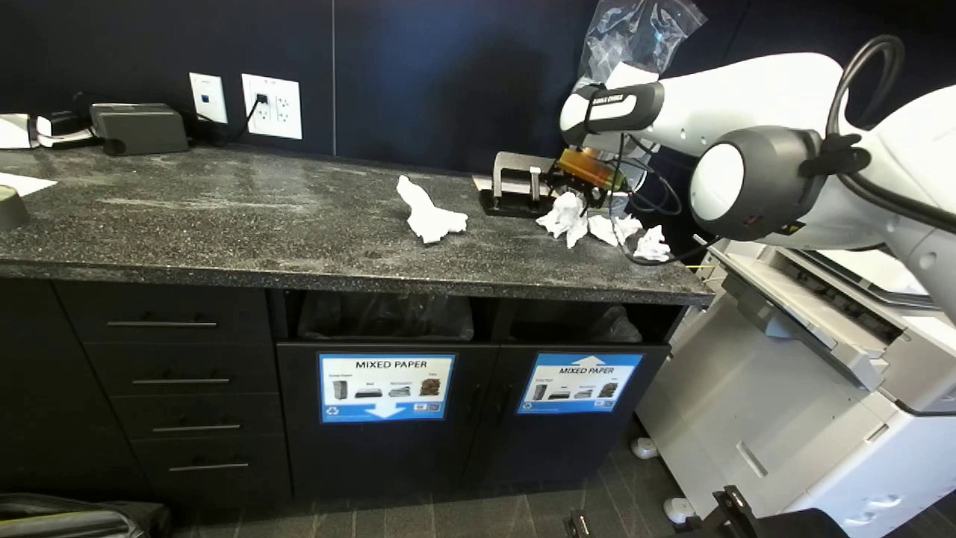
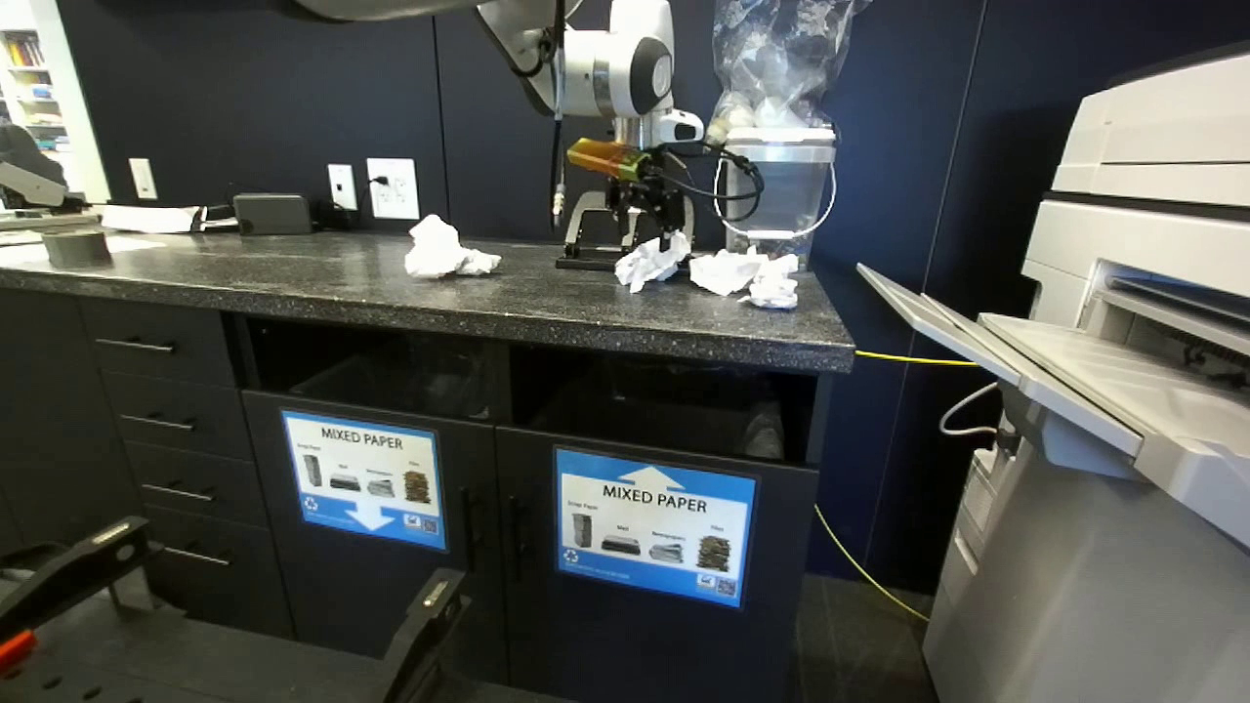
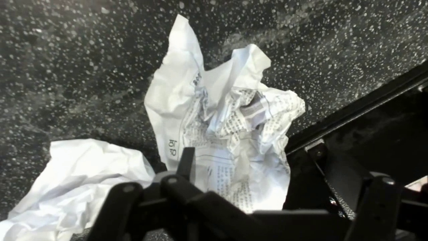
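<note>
Directly below my gripper (image 2: 658, 225) lies a crumpled printed paper (image 3: 224, 136), its ragged top spread out on the counter. The gripper is open, its dark fingers (image 3: 186, 162) low over the near part of this paper, hiding some of it. In exterior view 1 the same paper (image 1: 565, 218) shows under the gripper. A second white crumpled paper (image 3: 84, 172) rests to its left in the wrist view. More crumpled paper (image 2: 750, 276) lies near the counter's right end, and another piece (image 1: 430, 215) sits apart, farther left.
A black hole punch (image 1: 515, 184) stands close behind the gripper. At the back right is a clear bucket (image 2: 779, 176) with a plastic bag above it. Open bin slots (image 1: 385, 315) lie under the counter edge. The counter (image 1: 269, 211) is clear at centre-left.
</note>
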